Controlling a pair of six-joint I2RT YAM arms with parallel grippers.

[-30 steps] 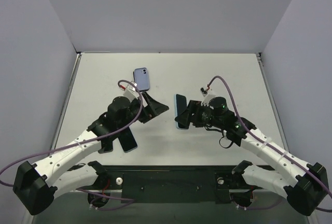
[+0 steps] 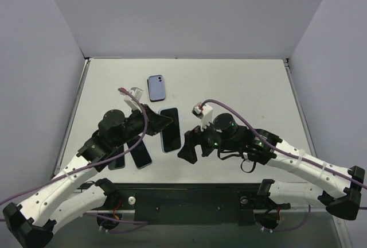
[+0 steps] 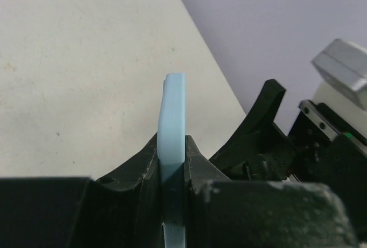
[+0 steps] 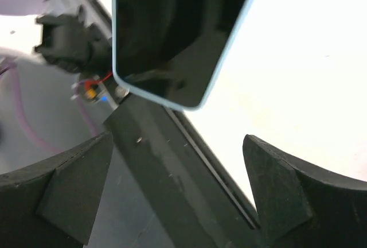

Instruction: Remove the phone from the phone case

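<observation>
My left gripper [image 2: 163, 120] is shut on a phone [image 2: 171, 131] with a dark screen and pale blue edge, held raised; in the left wrist view its light blue edge [image 3: 171, 116] runs between the fingers. My right gripper [image 2: 189, 147] stands open just right of it, with nothing between its fingers; in the right wrist view the held phone's lower end [image 4: 169, 53] is above and beyond the fingertips [image 4: 258, 156]. Whether a case is on that phone I cannot tell.
A lilac phone [image 2: 156, 87] lies at the back. Two dark phones [image 2: 141, 153] lie at the front left, partly under my left arm. The right half of the white table [image 2: 252, 93] is mostly clear, up to the side walls.
The phone, earlier at my right gripper, is now in my left gripper and has moved left with it. My right gripper has come left and let go of it.
</observation>
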